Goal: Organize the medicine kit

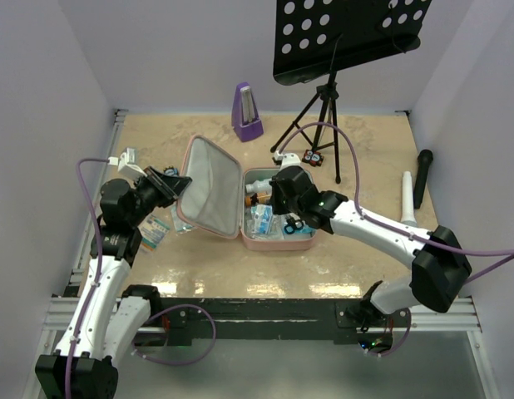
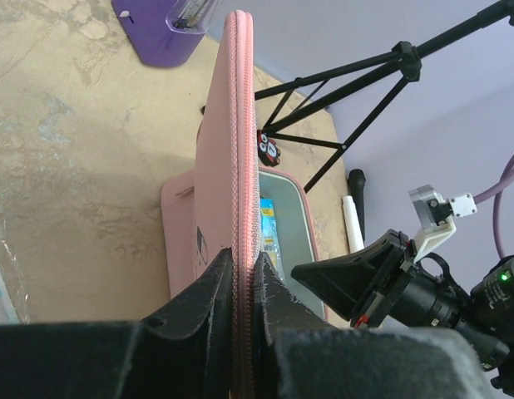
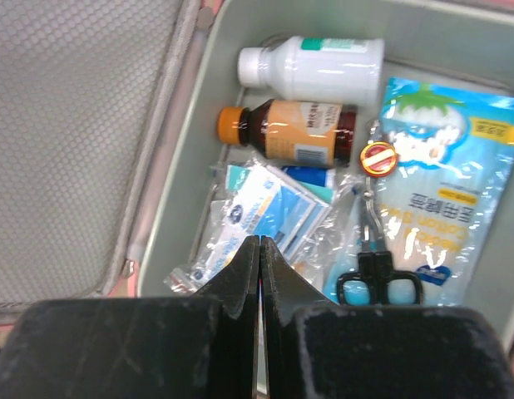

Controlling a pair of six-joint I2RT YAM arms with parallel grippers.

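Observation:
The pink medicine case (image 1: 274, 243) stands open. My left gripper is shut on the zipped edge of its lid (image 2: 215, 141), holding it upright and tilted. Over the case, my right gripper is shut, with nothing seen between its fingers. Inside lie a white bottle (image 3: 323, 71), an orange-labelled brown bottle (image 3: 294, 129), clear packets with blue print (image 3: 274, 208), a blue pouch (image 3: 444, 166) and black-handled scissors (image 3: 378, 270).
A purple metronome (image 1: 247, 116) and a music stand (image 1: 332, 91) stand behind the case. A microphone (image 1: 422, 174) and white cylinder (image 1: 407, 195) lie right. Loose packets (image 1: 153, 233) lie left.

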